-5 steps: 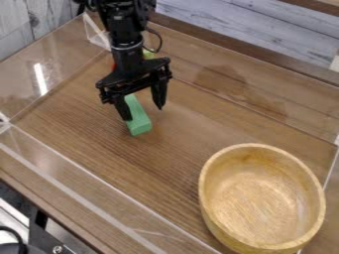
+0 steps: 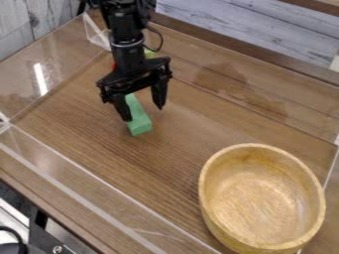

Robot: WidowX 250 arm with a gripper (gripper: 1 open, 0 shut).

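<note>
The black robot gripper (image 2: 141,97) hangs over the middle-left of the wooden table, its two fingers spread apart. A green block (image 2: 138,121) lies on the table under it, by the left finger, its upper end partly hidden by the gripper. Whether the finger touches the block I cannot tell.
A large pale tan bowl (image 2: 261,198) sits at the lower right. Another green item (image 2: 150,55) is partly hidden behind the arm near the back. The wooden table (image 2: 225,109) is clear in the middle and back right. A raised edge runs along the back.
The gripper has shifted very slightly and tilted a little. The green block and bowl appear unmoved.
</note>
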